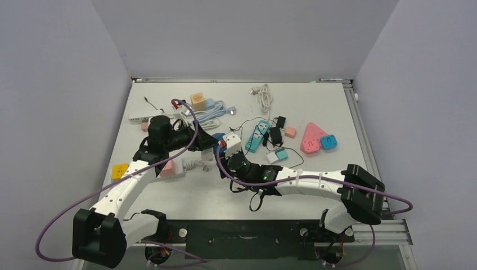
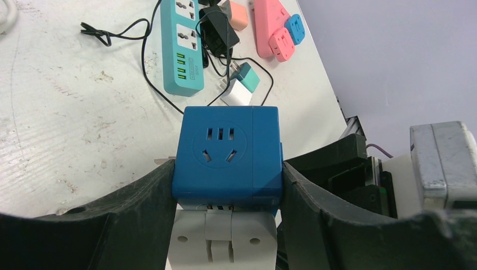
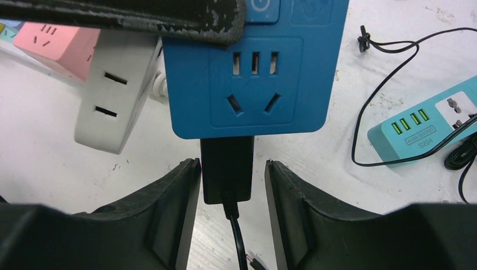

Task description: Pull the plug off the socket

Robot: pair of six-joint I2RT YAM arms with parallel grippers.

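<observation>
A blue cube socket [image 2: 228, 149] is gripped between the fingers of my left gripper, which is shut on it above the table. From its underside in the right wrist view, a black plug [image 3: 227, 169] sticks out with a thin black cable [image 3: 238, 242] trailing down. A white plug [image 3: 121, 93] sits at another side of the socket. Around the black plug stands my right gripper, its fingers part open. The left finger is close against or overlapping the plug's edge; a clear gap shows on the right.
On the table lie a teal power strip [image 1: 257, 136], black adapters [image 1: 275, 135], a pink triangular socket [image 1: 313, 138] and a pink cube on a white strip [image 1: 169, 169]. Both arms' wrists are close together. The table's front middle is mostly clear.
</observation>
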